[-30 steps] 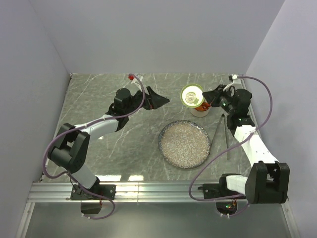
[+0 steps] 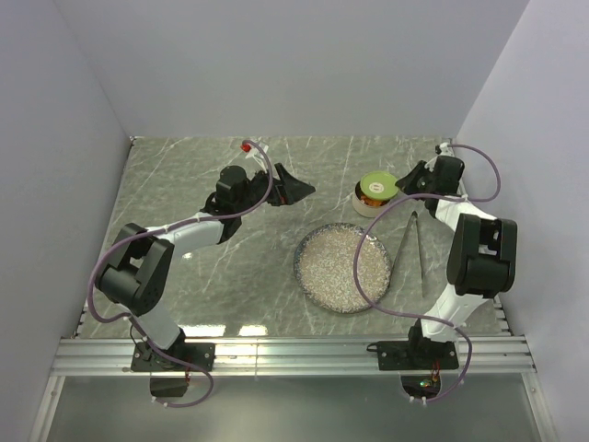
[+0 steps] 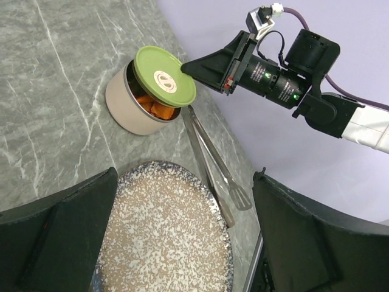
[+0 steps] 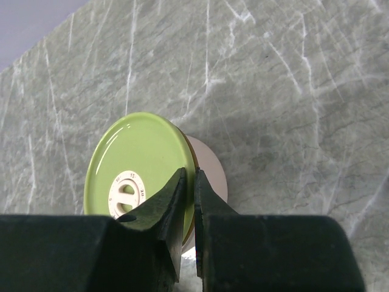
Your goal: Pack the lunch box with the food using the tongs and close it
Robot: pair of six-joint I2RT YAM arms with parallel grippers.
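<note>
The round lunch box (image 3: pixel 130 106) is cream, with orange food visible inside. Its green lid (image 3: pixel 155 67) rests tilted on top, partly off the opening. My right gripper is at the lid's edge, its fingertips close together around the rim; the top view (image 2: pixel 400 184) shows it at the box's right side. My left gripper (image 2: pixel 294 189) hangs open to the left of the box, nothing between its fingers.
A round speckled plate (image 2: pixel 340 267) lies in front of the box. Metal tongs (image 3: pixel 213 158) lie to the plate's right. The left half of the marble table is clear.
A second ago the lid was raised in my right gripper; it is now down on the box. My left gripper has barely moved.
</note>
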